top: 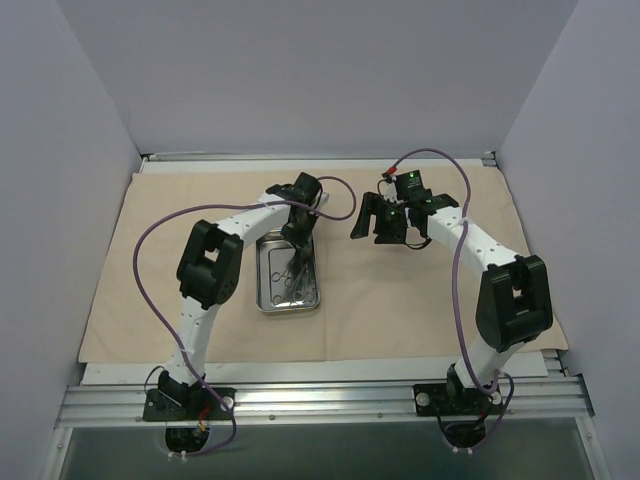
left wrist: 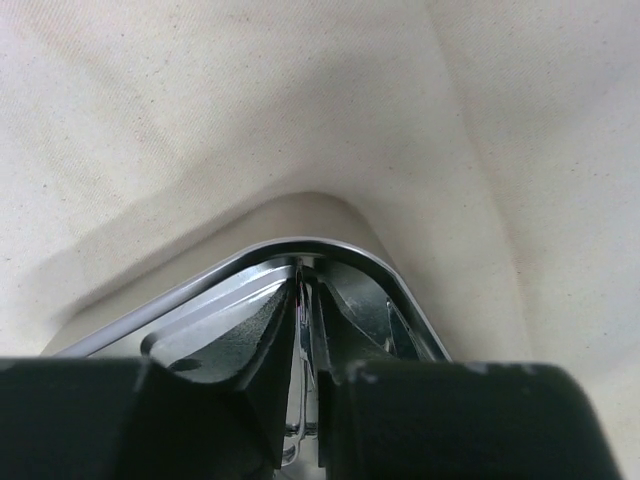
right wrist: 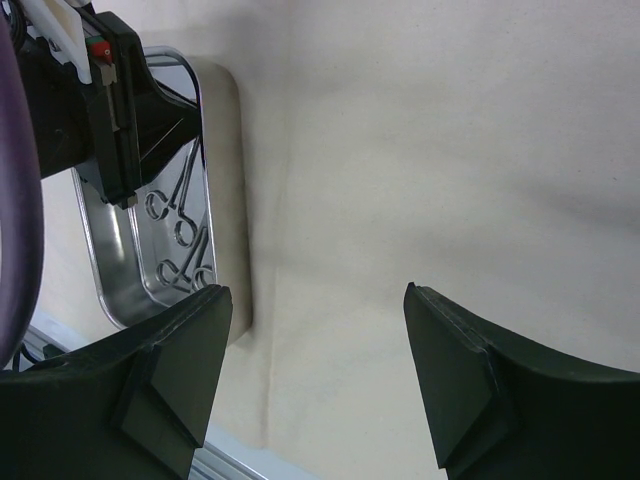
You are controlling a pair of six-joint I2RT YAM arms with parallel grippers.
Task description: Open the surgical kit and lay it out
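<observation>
A steel tray (top: 262, 280) lies left of centre on the beige cloth, holding several scissor-like instruments (right wrist: 183, 230) with ring handles. My left gripper (top: 300, 242) is down inside the tray's back end. In the left wrist view its fingertips (left wrist: 280, 310) sit close either side of a thin metal instrument (left wrist: 300, 380); whether they grip it I cannot tell. My right gripper (top: 374, 218) hangs over the cloth right of the tray, its fingers wide apart with nothing between them in the right wrist view (right wrist: 316, 300).
The beige cloth (top: 420, 320) is bare to the right and front of the tray, and also at the far left. Walls border the work area at the back and both sides. Purple cables arc over both arms.
</observation>
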